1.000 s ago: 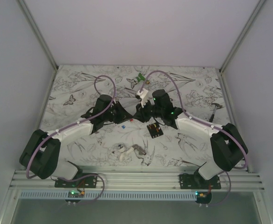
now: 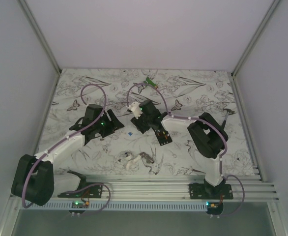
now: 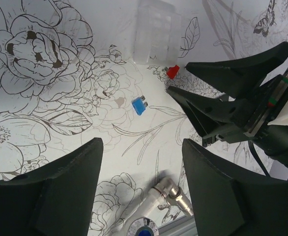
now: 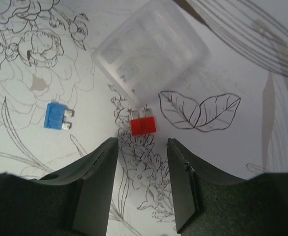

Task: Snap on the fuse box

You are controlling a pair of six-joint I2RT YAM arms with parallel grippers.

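A small red fuse lies on the patterned table just ahead of my right gripper, which is open and empty; it also shows [image 3: 172, 72] in the left wrist view. A blue fuse [image 4: 55, 115] lies left of it. My left gripper stands open, empty, left of the fuses. A translucent plastic box [image 4: 144, 49] lies just beyond the red fuse. A black block [image 2: 164, 139] with cables, possibly the fuse box, lies under and beside the right arm in the top view.
White metal fittings and a pipe [image 3: 178, 196] lie near the front edge. A green item [image 2: 150, 82] lies at the back, a hammer [image 2: 227, 112] at the far right. The table's left part is mostly clear.
Both grippers have moved apart from where they met at the middle: the left one leftward, the right one leftward and down toward the red fuse, with its arm lower.
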